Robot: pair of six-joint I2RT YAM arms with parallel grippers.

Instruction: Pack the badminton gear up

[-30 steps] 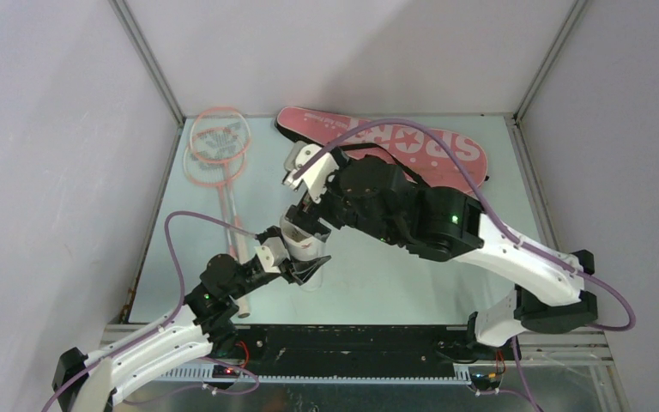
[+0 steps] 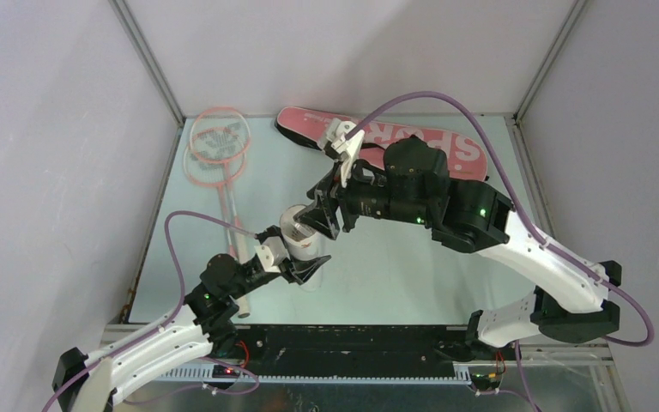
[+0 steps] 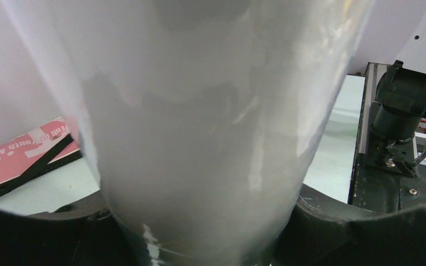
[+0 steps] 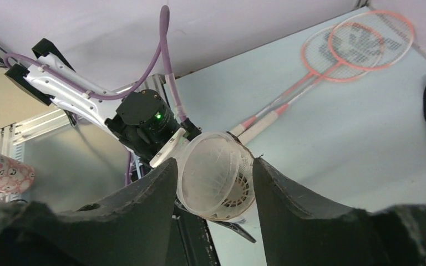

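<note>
A white shuttlecock tube [image 2: 303, 245] stands upright, with my left gripper [image 2: 291, 269] shut on it; its wall [image 3: 211, 122] fills the left wrist view. Over its top my right gripper is part open, fingertips either side of a translucent lid [image 4: 202, 172]; whether they touch it I cannot tell. A shuttlecock shows dimly inside the tube. Two pink rackets [image 2: 221, 154] lie overlapped at the left. The pink racket bag [image 2: 429, 150] lies along the back wall, partly hidden by the right arm.
The white table [image 2: 395, 283] is clear at front right. Walls enclose the back and both sides. A pink patterned cup [image 4: 8, 174] appears at the left of the right wrist view, off the table.
My right gripper has moved up and right. The left arm and tube have stayed still.
</note>
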